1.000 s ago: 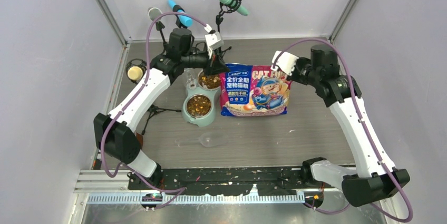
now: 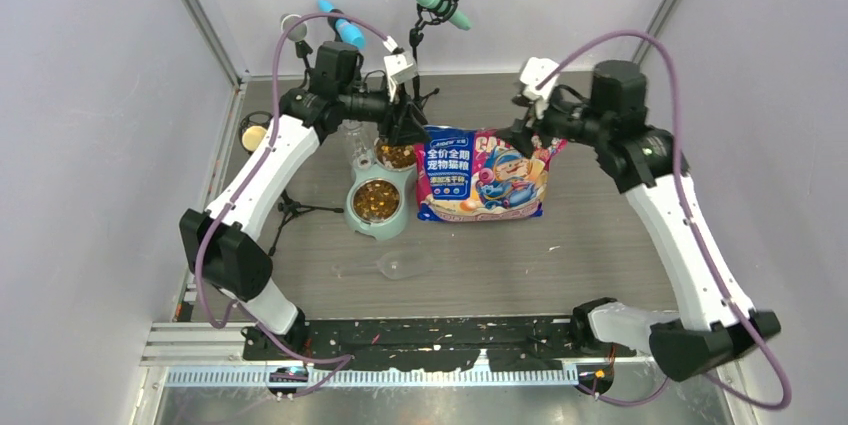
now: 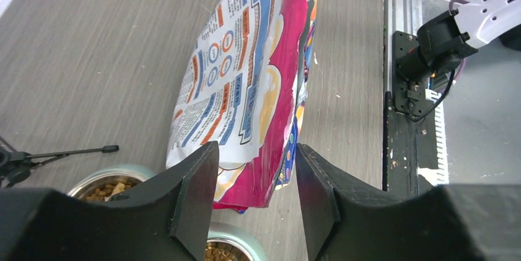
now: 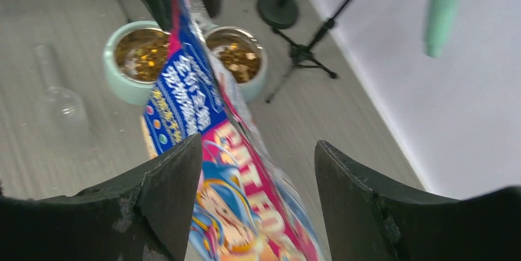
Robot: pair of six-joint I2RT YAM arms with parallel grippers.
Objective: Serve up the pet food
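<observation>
The pink and blue cat food bag (image 2: 483, 185) stands at the table's centre, just right of a pale green double-bowl feeder (image 2: 375, 228). Brown kibble (image 2: 376, 200) shows in both bowls. At the bag's upper left corner is my left gripper (image 2: 421, 133); its fingers (image 3: 199, 175) are apart on either side of the bag's end, not closed on it. My right gripper (image 2: 518, 137) hangs over the bag's upper right edge, open, with the bag (image 4: 227, 193) showing between its spread fingers. A clear scoop (image 2: 400, 264) lies on the table in front of the feeder.
Behind the bag stand holders with a green tube (image 2: 440, 2) and a blue tube (image 2: 341, 23). A black tripod foot (image 2: 290, 207) sits left of the feeder. The table's right side is clear.
My right gripper has come over the bag's upper edge. The left gripper shifted only slightly. The bag has hardly moved; feeder and scoop are unchanged.
</observation>
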